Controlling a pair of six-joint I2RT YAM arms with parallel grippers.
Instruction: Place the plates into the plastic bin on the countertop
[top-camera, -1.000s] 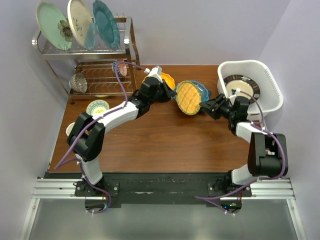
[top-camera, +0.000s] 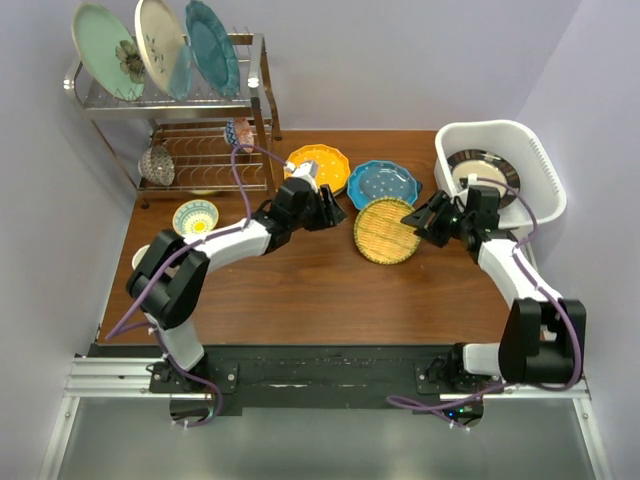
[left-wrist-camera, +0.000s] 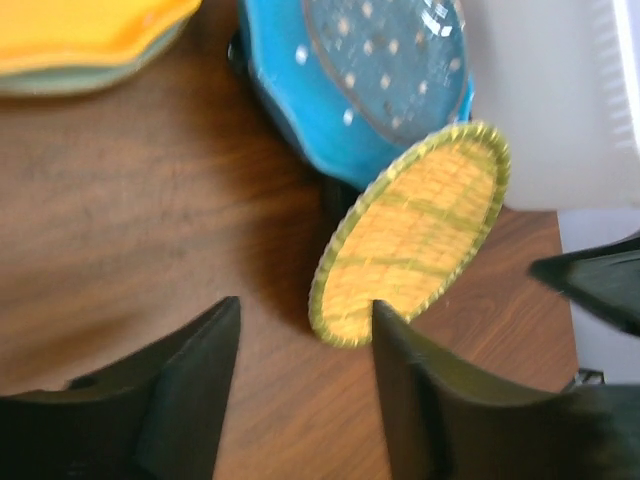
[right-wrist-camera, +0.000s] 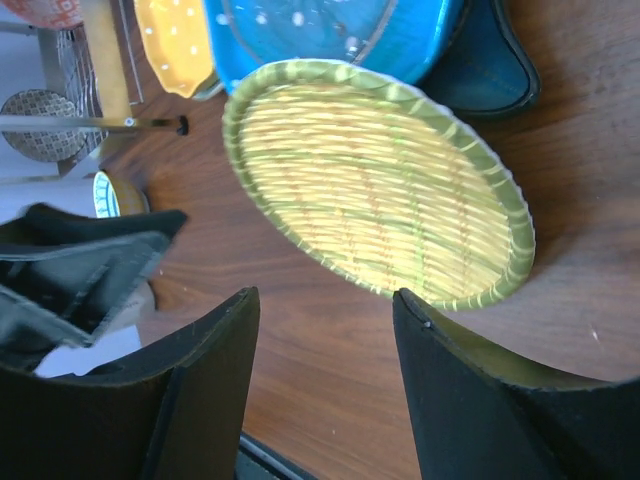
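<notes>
A yellow woven plate (top-camera: 386, 231) lies at mid counter, partly tilted in the left wrist view, in front of a blue spotted plate (top-camera: 382, 181) and an orange plate (top-camera: 330, 160). My left gripper (top-camera: 330, 215) is open just left of the woven plate, nothing between its fingers. My right gripper (top-camera: 428, 220) is open at the plate's right, also empty. The white plastic bin (top-camera: 542, 175) at back right holds a dark-rimmed plate (top-camera: 490, 162).
A metal rack (top-camera: 170, 110) with upright plates stands at the back left, with a small patterned dish (top-camera: 195, 218) before it. The front middle of the counter is bare wood.
The woven plate has come down toward the front from over the blue plate, still between my grippers. Both grippers have moved slightly, the left lower in the top view.
</notes>
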